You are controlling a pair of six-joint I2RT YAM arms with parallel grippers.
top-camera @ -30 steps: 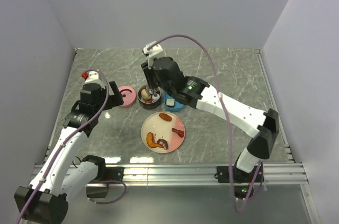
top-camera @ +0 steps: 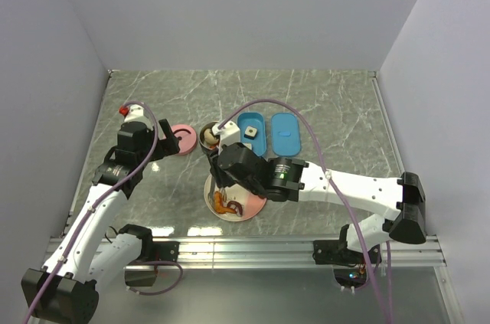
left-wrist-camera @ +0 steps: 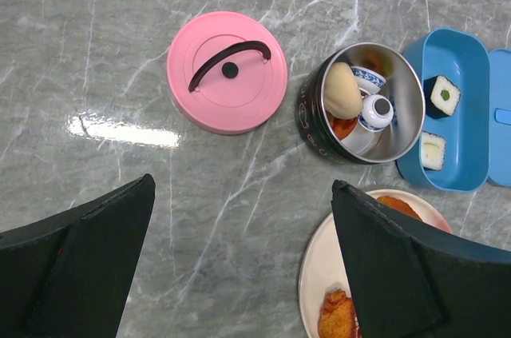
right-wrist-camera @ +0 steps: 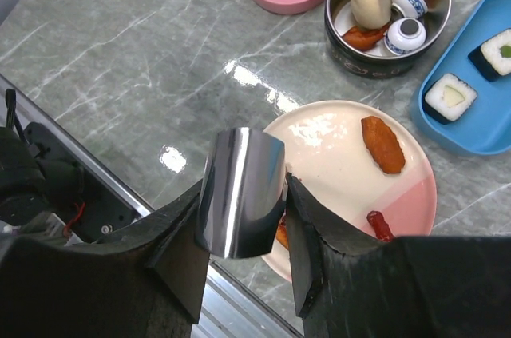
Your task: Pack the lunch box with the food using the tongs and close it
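My right gripper is closed around a shiny metal utensil (right-wrist-camera: 239, 202), which looks like tongs, over the left part of the white-and-pink plate (right-wrist-camera: 419, 202). A brown fried piece (right-wrist-camera: 383, 145) and a red sausage (right-wrist-camera: 379, 224) lie on the plate; more food (top-camera: 220, 203) at its near side is partly hidden by the tool. Behind the plate stands the open steel lunch pot (left-wrist-camera: 307, 114), holding a bun-like piece (left-wrist-camera: 342, 90), fried food and small white-and-blue items. Over bare table at the left, my left gripper hangs open and empty.
The pink lid (left-wrist-camera: 192, 42) with a black handle lies left of the pot. A blue box (left-wrist-camera: 451, 166) with sushi pieces stands to the pot's right, the blue lid (top-camera: 285, 142) beside it. Table space is clear at far right and back.
From over the pot, my right gripper has moved toward the front, down to the plate, with the metal tool. My left arm has stayed still.
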